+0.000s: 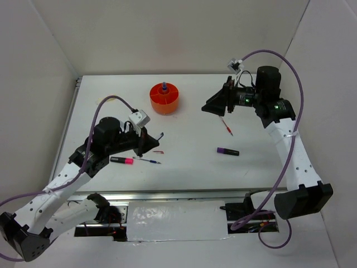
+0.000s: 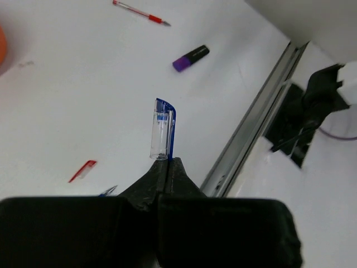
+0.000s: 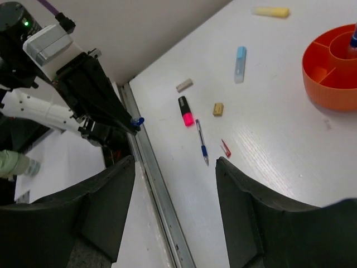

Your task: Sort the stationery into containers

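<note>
My left gripper (image 1: 150, 143) is shut on a clear and blue pen (image 2: 163, 128) cap, held upright in the left wrist view above the table. My right gripper (image 1: 215, 107) stands open over the table's right half, nothing between its fingers. An orange divided container (image 1: 164, 103) at the back holds a blue item. Loose on the table lie a purple highlighter (image 1: 227, 151), a pink highlighter (image 1: 121, 160), a red pen (image 1: 226, 125), a blue pen (image 1: 147, 160), a small red piece (image 2: 82, 171), a yellow highlighter (image 3: 270, 12), a light blue item (image 3: 240, 64), a tan eraser (image 3: 218, 109) and a grey block (image 3: 184, 85).
The table (image 1: 195, 173) has free room at its front centre and around the container. A metal rail (image 3: 169, 223) runs along the front edge, and walls close in the sides and back.
</note>
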